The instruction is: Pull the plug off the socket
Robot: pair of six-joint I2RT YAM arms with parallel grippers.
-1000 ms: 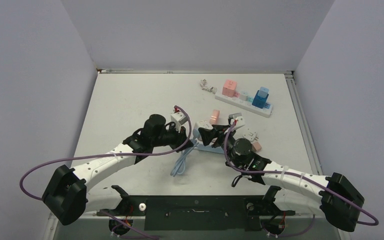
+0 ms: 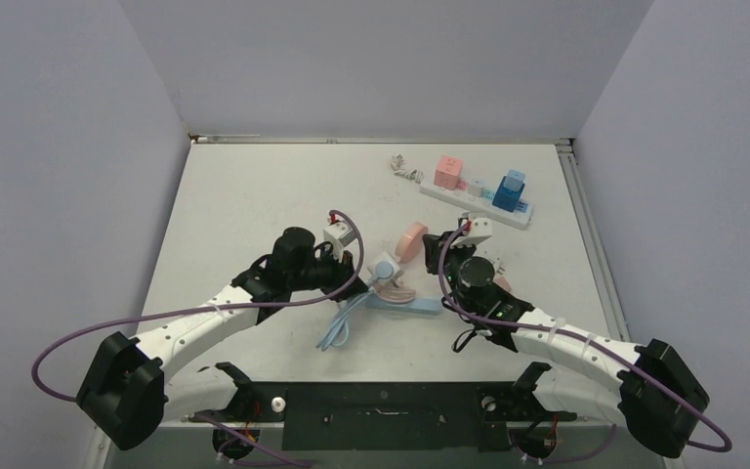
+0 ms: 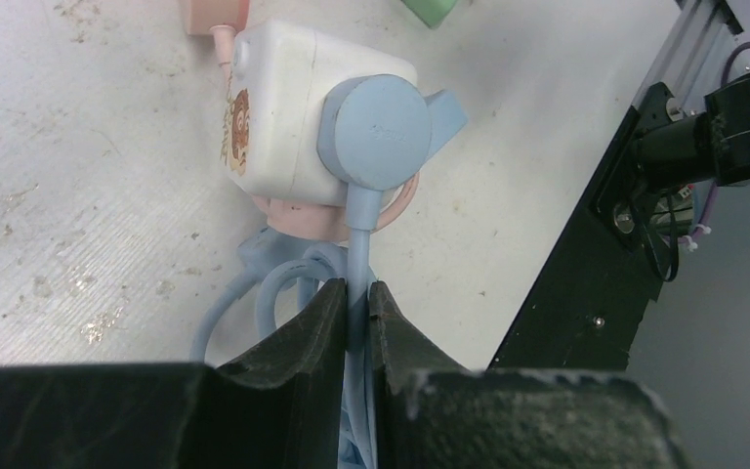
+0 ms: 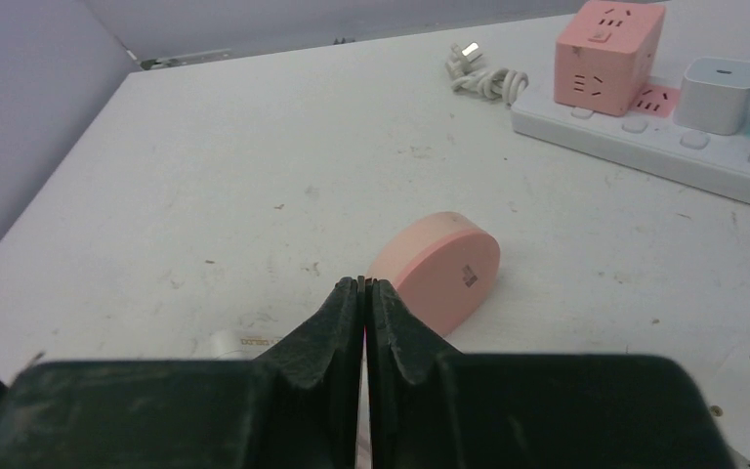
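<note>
A white cube-shaped socket [image 2: 388, 266] stands tilted near the table's middle. Against one of its faces sits the round light-blue plug [image 3: 376, 132]; whether its pins are fully in is hidden. My left gripper is shut on the plug's blue cable [image 3: 357, 256], a little below the plug, with the rest of the cable looped beneath. To the right of the socket and apart from it, my right gripper has its fingertips together, and nothing shows between them.
A pink disc [image 4: 449, 278] stands on edge beyond the right fingertips. Pink cable [image 3: 303, 217] lies under the socket, near a light-blue strip [image 2: 408, 306]. At the back right is a white power strip [image 2: 498, 210] carrying a pink cube [image 2: 448, 172]. The back left is clear.
My right gripper was at the socket and has moved off to the right. The socket has turned and tilted, and the pink disc has shifted. My left gripper moved slightly left, still on the cable.
</note>
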